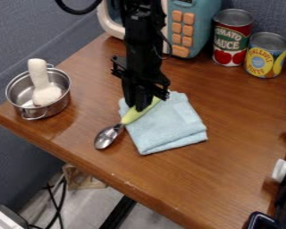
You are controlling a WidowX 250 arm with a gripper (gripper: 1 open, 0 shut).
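Note:
My black gripper [138,100] is low over a folded light-blue cloth [170,130] in the middle of the table, with its fingers down at a yellow-green handle [131,116] that lies on the cloth's left edge. The handle ends in a metal spoon head [107,136] on the bare wood. The dark fingers blend together, so I cannot tell whether they are open or shut on the handle.
A metal pot [29,103] with a white pestle [44,86] stands at the left edge. Two cans [231,38] and a teal appliance [191,22] are at the back. The wooden table [206,179] is clear at front right.

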